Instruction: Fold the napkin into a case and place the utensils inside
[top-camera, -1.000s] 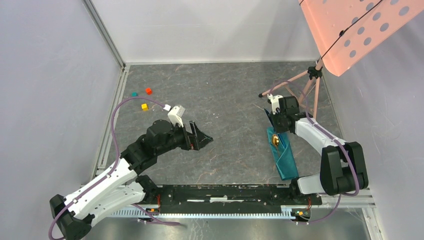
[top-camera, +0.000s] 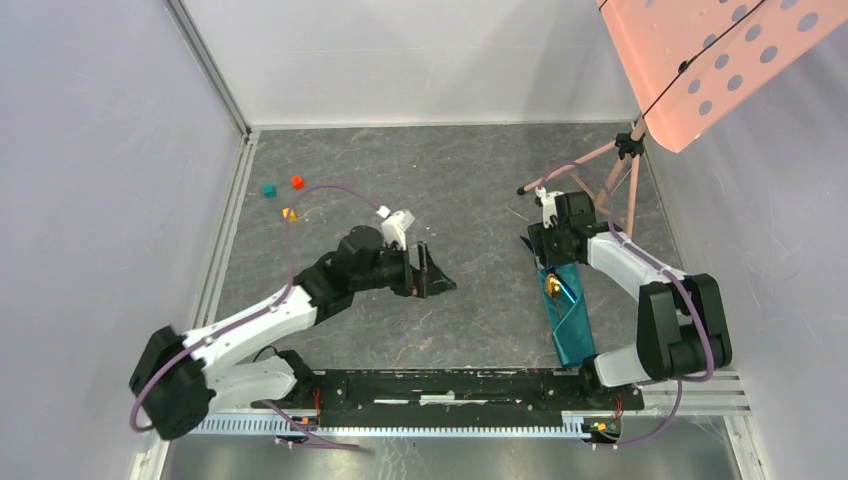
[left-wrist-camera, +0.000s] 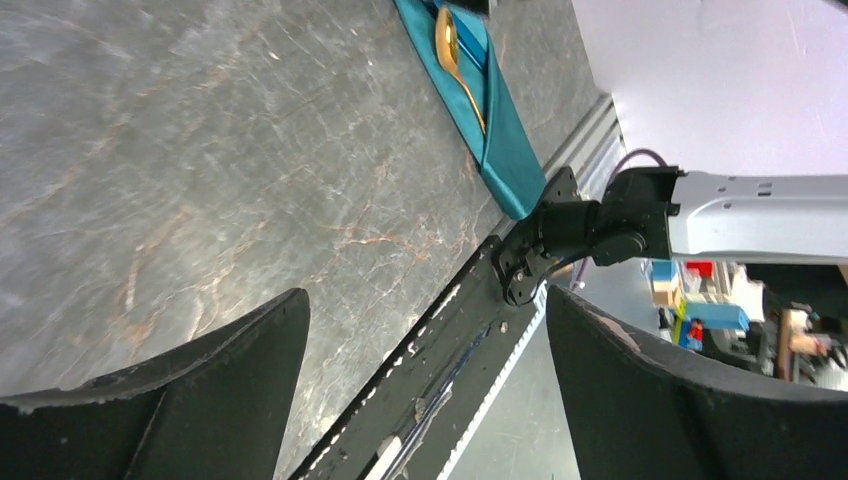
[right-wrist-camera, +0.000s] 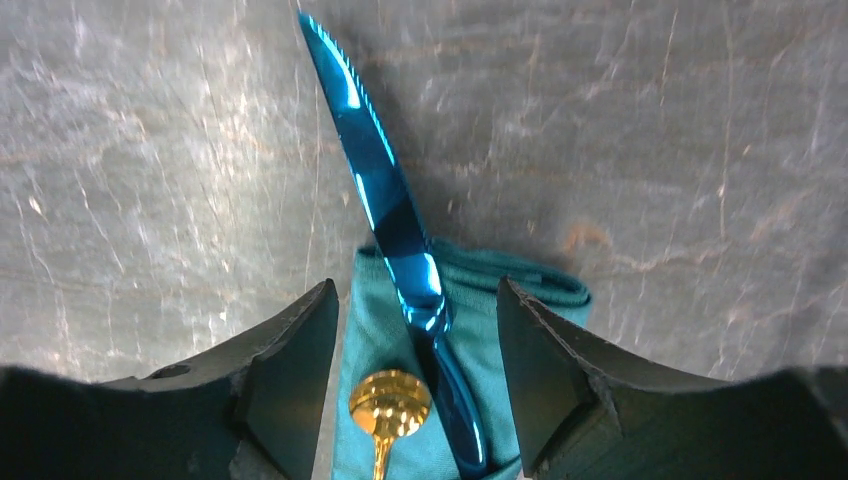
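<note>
A teal napkin (top-camera: 572, 335), folded into a narrow case, lies at the right of the table. Its open end faces away from the front edge. In the right wrist view a shiny blue knife (right-wrist-camera: 385, 195) has its handle in the napkin and its serrated blade sticking out past the opening. Beside the handle lies a gold spoon, also visible in the left wrist view (left-wrist-camera: 447, 45). My right gripper hovers over the knife and the case's mouth, open, with nothing gripped. Over the bare middle of the table, my left gripper (top-camera: 435, 280) is open and empty.
Small cubes, red (top-camera: 297, 182), teal (top-camera: 269, 190) and yellow (top-camera: 290, 214), sit at the far left. A pink tripod stand (top-camera: 630, 190) rises behind the right arm. Mid-table is bare.
My left arm has swung to the right. The knife, earlier between the right gripper's fingers, now lies in the case, released.
</note>
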